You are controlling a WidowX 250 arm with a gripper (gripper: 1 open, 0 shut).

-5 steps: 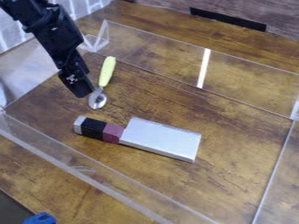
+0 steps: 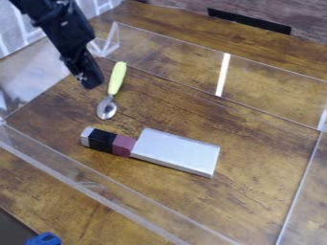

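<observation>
My black gripper (image 2: 87, 78) hangs at the upper left, just left of a spoon with a pale yellow-green handle (image 2: 119, 77) and a metal bowl end (image 2: 107, 107). The spoon lies on the wooden floor of a clear-walled enclosure. The gripper looks shut, with nothing visible between its fingers. Below the spoon lies a cleaver-like tool with a silver blade (image 2: 177, 151) and a black and maroon handle (image 2: 102, 140).
Clear walls surround the work area, with a white strip (image 2: 223, 75) at the back. The right part of the floor is bare. A blue object (image 2: 44, 238) sits at the bottom-left corner outside.
The gripper dipped toward the spoon's bowl and has since moved up and back, away from it. The spoon and cleaver-like tool show no visible movement.
</observation>
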